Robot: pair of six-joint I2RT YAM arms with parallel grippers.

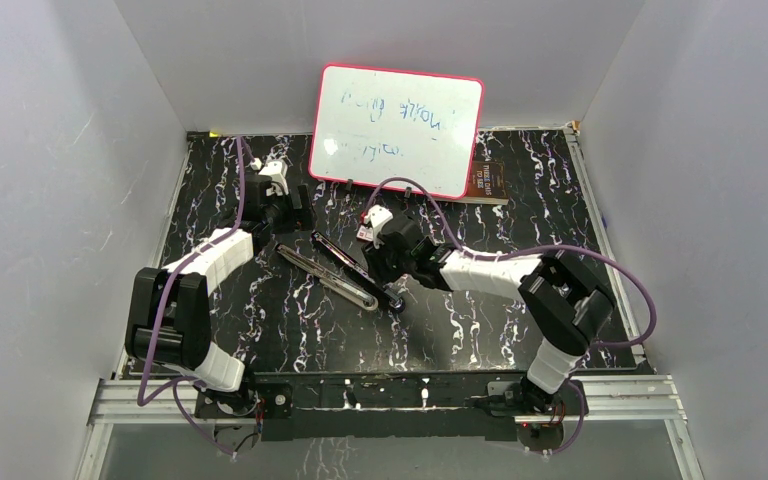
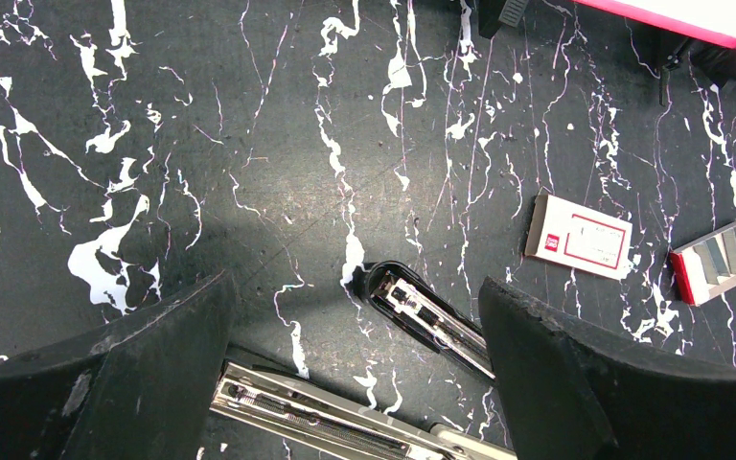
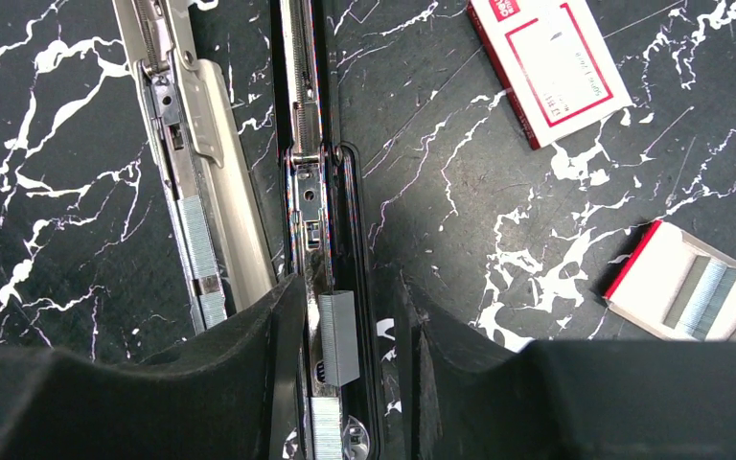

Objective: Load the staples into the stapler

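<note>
The black stapler (image 3: pixel 351 220) lies opened on the table in the right wrist view. A loose grey staple strip (image 3: pixel 341 337) rests tipped at the right side of its metal channel, not seated in it. Another strip (image 3: pixel 326 426) lies in the channel below. My right gripper is open, its fingers on either side of the stapler and loose strip, gripping neither. Left of it, the beige stapler (image 3: pixel 225 163) lies open with staples (image 3: pixel 197 240) in its channel. My left gripper stands open and empty above the staplers' far ends.
A closed white and red staple box (image 3: pixel 556 62) and an open box (image 3: pixel 647 287) with staple strips lie right of the staplers. A whiteboard (image 1: pixel 400 130) stands at the back, with a book (image 1: pixel 487 180) beside it. The table's right side is clear.
</note>
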